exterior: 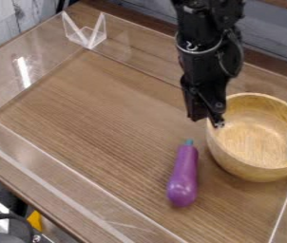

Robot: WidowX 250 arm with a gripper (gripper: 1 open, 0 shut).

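My black gripper [204, 99] hangs in the upper middle of the camera view, above the left rim of a pale yellow bowl [253, 112] on the wooden surface [83, 123]. It looks shut, with nothing seen between its fingers. A purple eggplant-like object [183, 178] with a teal tip lies in front of the gripper, left of the bowl and apart from it.
A clear wire-like holder [80, 28] stands at the back left. Raised edges border the surface at the back and left. The middle and left of the surface are otherwise clear. Dark cables sit at the bottom left corner.
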